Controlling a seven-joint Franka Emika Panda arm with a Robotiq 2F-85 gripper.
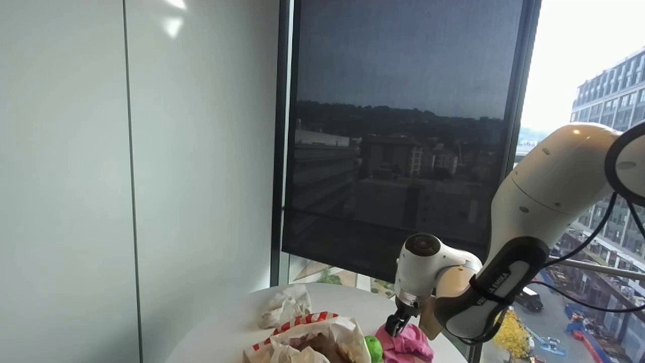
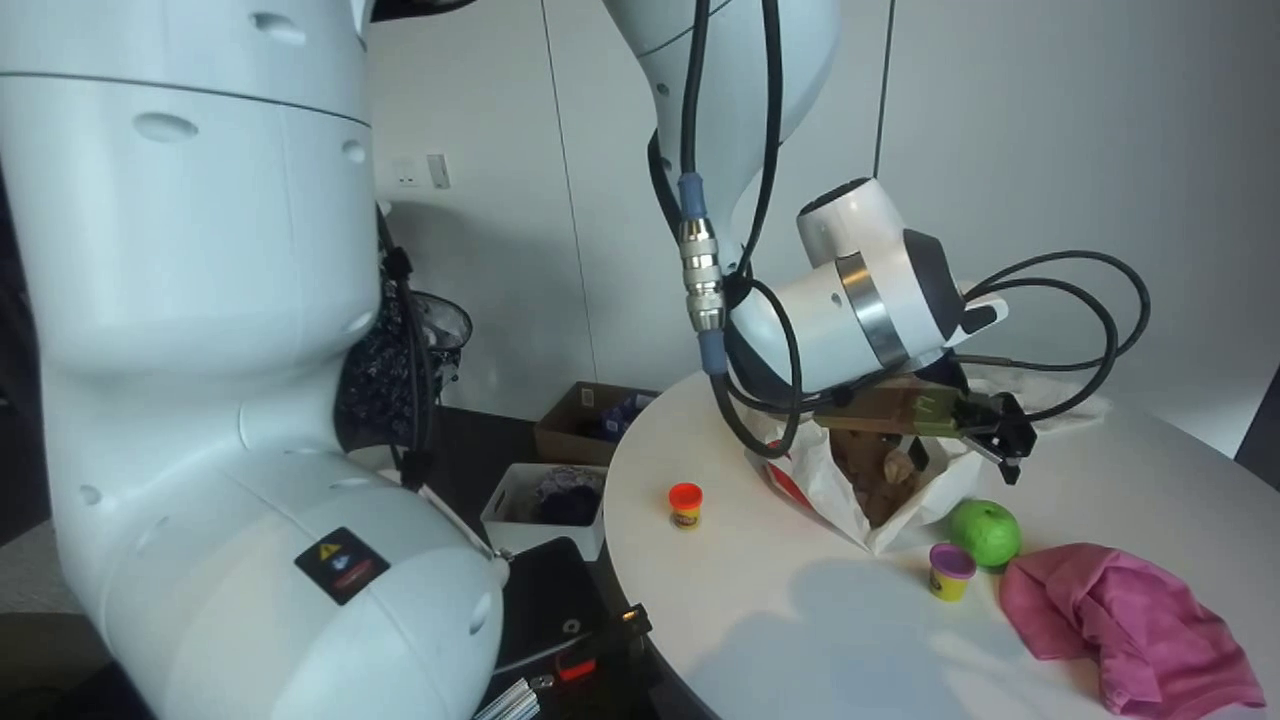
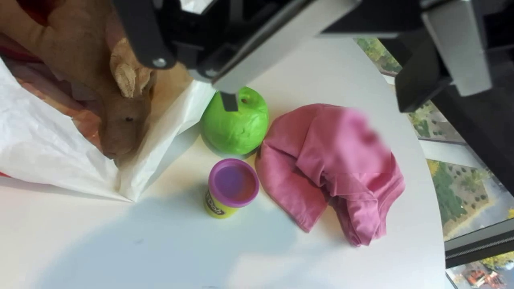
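Note:
My gripper is open, its two fingers spread wide with nothing between them. In exterior view 2 the gripper hangs above the table, by the bag's edge and near the green apple. A brown plush toy lies inside an open white paper bag with red stripes. Beside the bag is a green apple-like ball. A yellow Play-Doh tub with a purple lid stands close to it. The crumpled pink cloth rests right of both; part of it looks blurred.
Another small tub with a red lid stands alone near the table's edge. Crumpled white paper lies behind the bag. Bare white tabletop stretches in front of the tubs. Windows border the table's far side.

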